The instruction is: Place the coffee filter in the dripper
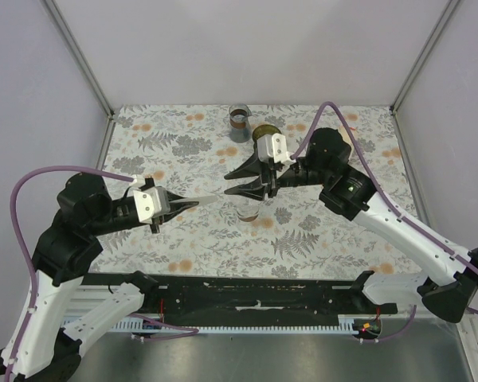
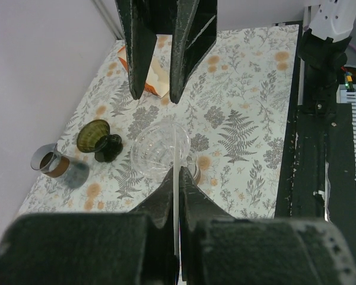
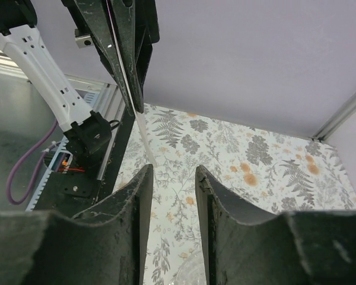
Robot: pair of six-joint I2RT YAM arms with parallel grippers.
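My left gripper (image 1: 187,203) is shut on a thin white coffee filter (image 1: 206,200), seen edge-on in both wrist views (image 2: 175,185) (image 3: 143,133). My right gripper (image 1: 243,179) stands open just right of it, its fingers apart with nothing between them; in the left wrist view it hangs above the filter. A clear dripper (image 2: 148,148) on a stand sits beyond and below the filter in the left wrist view, mostly hidden under the right gripper in the top view.
A glass carafe (image 1: 239,119) and a green cup (image 2: 94,135) stand at the back. An orange-and-white packet (image 2: 154,77) lies to the right. The table's left part (image 1: 143,143) is clear.
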